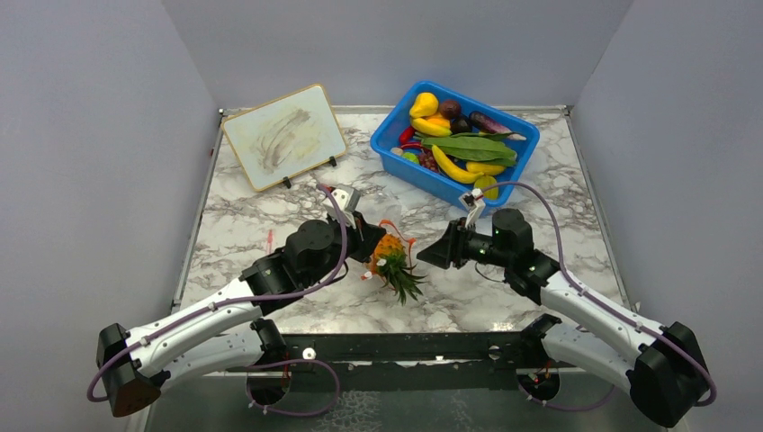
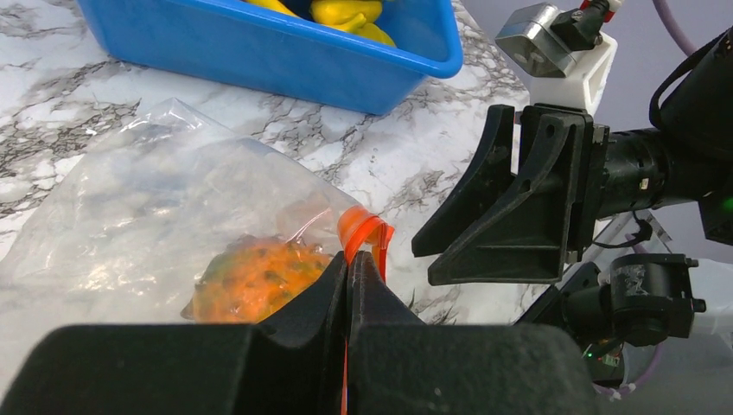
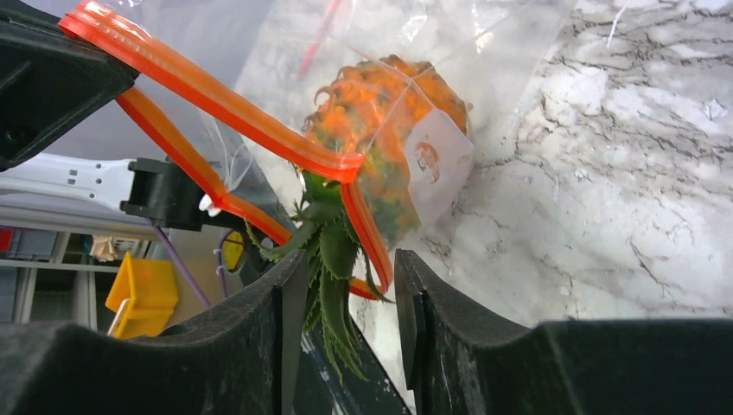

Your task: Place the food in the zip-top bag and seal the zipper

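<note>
A clear zip-top bag (image 2: 130, 207) with an orange zipper (image 3: 233, 112) lies at the table's middle, its mouth held apart. Inside sits the body of a pineapple (image 3: 380, 112), while its green leaves (image 1: 402, 275) stick out through the mouth. My left gripper is shut on the bag's orange zipper edge. On the other side of the mouth, my right gripper (image 1: 422, 259) stands partly open, with nothing held between its fingers. In the right wrist view, the leaves and a corner of the zipper show beyond its fingertips.
A blue bin (image 1: 531, 148) full of toy fruit and vegetables stands at the back right. At the back left rests a whiteboard (image 1: 286, 135). Marble table surface (image 1: 468, 301) is clear at the front right.
</note>
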